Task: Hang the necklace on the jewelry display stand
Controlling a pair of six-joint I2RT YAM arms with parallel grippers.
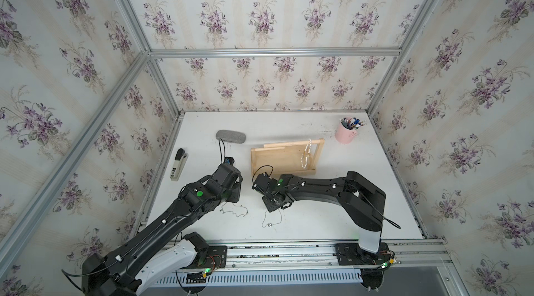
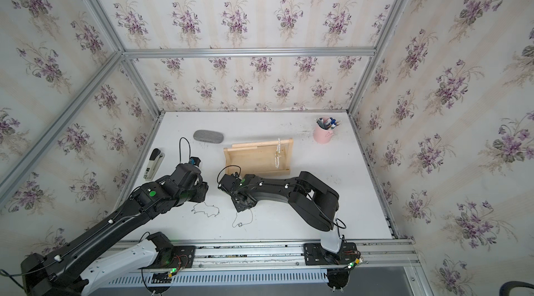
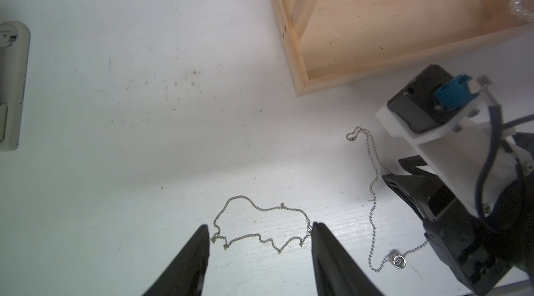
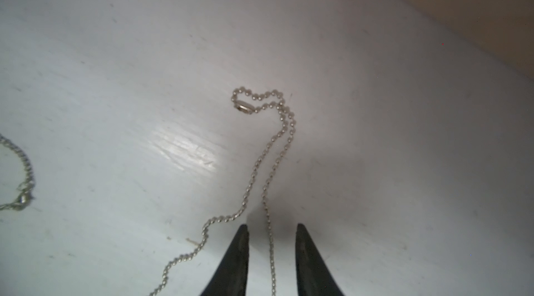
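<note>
A thin silver bead chain with a small clasp (image 4: 243, 107) lies on the white table, in the right wrist view. My right gripper hangs over it, part open; one strand runs through the gap as seen from above, untouched as far as shows. A ring (image 3: 398, 261) hangs on this chain's near end. A second silver chain (image 3: 253, 236) lies in a loose outline to the left, below my open, empty left gripper. The wooden display stand (image 1: 278, 176) stands behind, a pearl necklace (image 1: 306, 154) draped over its bar at the right.
A grey case (image 1: 230, 136) lies at the back left, a stapler (image 1: 178, 164) at the left edge. The pink pen cup (image 1: 345, 134) stands at the back right. The two grippers are close together; the table's right side is otherwise clear.
</note>
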